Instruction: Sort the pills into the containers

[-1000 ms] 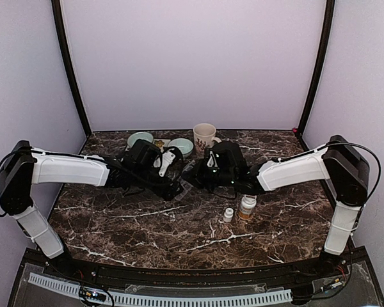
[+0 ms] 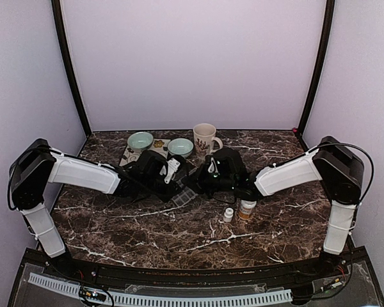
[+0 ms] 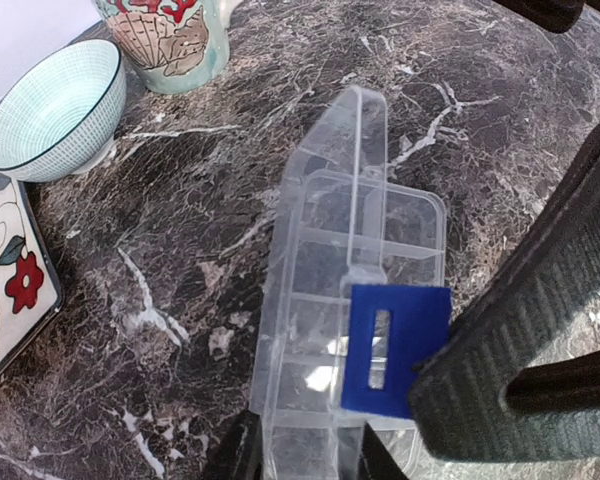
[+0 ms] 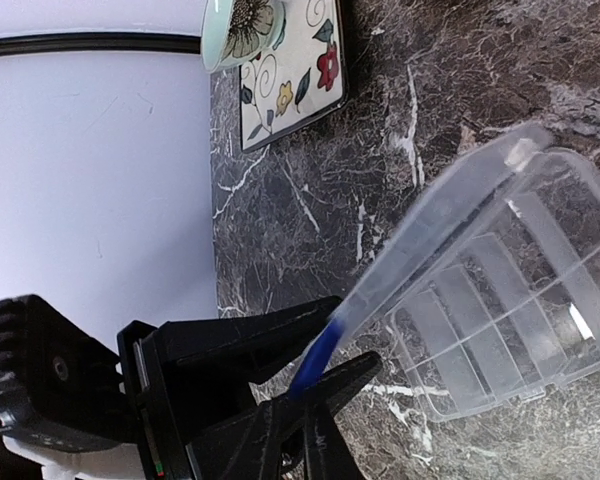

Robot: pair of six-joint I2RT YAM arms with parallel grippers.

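A clear plastic pill organizer [image 3: 315, 355] with several compartments lies on the dark marble top, its lid [image 3: 365, 190] raised. A blue tab [image 3: 395, 350] sits on the organizer. My left gripper is at the organizer's near end; in the right wrist view its fingers [image 4: 265, 340] stand apart, the blue tab showing between them. My right gripper [image 2: 192, 182] comes from the other side. One of its fingers [image 3: 520, 290] reaches the blue tab in the left wrist view. The right wrist view barely shows its own tips, so its grip is unclear. The compartments look empty.
Behind stand two pale bowls [image 2: 180, 147], a patterned tray [image 2: 125, 155] and a coral-print mug [image 2: 205, 137]. Two bottles, a small white one [image 2: 228, 215] and an amber one with white cap [image 2: 246, 209], stand near my right arm. The front of the counter is clear.
The organizer sat tilted between the grippers a second ago and now lies lower and flatter on the counter. My left gripper has shifted slightly right; the right one has moved only a little.
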